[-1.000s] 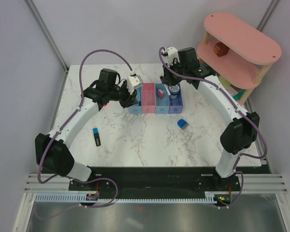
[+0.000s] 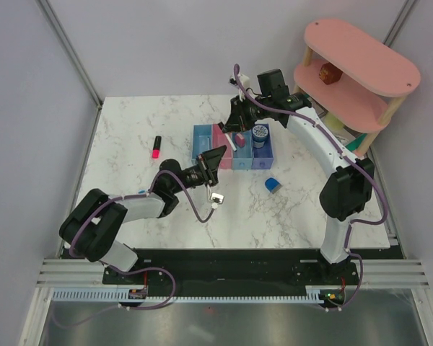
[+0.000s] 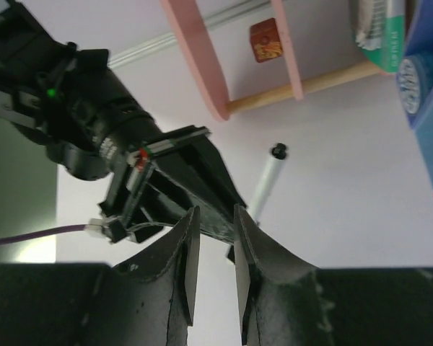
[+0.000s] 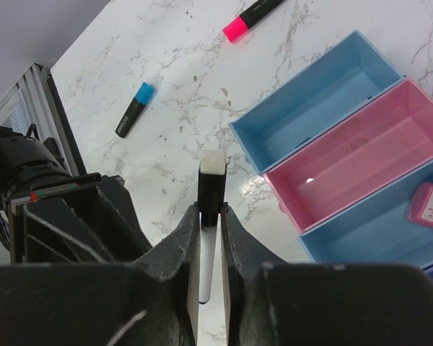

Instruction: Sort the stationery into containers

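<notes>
My right gripper is shut on a black-and-white marker [image 4: 206, 256], held roughly level over the pink bin [image 4: 357, 155] in the top view. My left gripper is at the front left of the bins, its fingers close together with a narrow gap and nothing visible between them. A blue bin [image 4: 314, 97] is beside the pink one, and another blue bin [image 4: 368, 223] holds a pink item [image 4: 425, 204]. A black marker with pink cap [image 2: 156, 146] and one with blue cap [image 4: 133, 108] lie on the table.
A blue block [image 2: 272, 184] lies right of front. A jar [image 2: 260, 135] sits in the rightmost bin. A pink two-tier shelf [image 2: 357, 50] stands at back right. The table's left and front are mostly clear.
My left arm has swung toward the front, away from above the bins' left part. My right gripper has moved left with the marker.
</notes>
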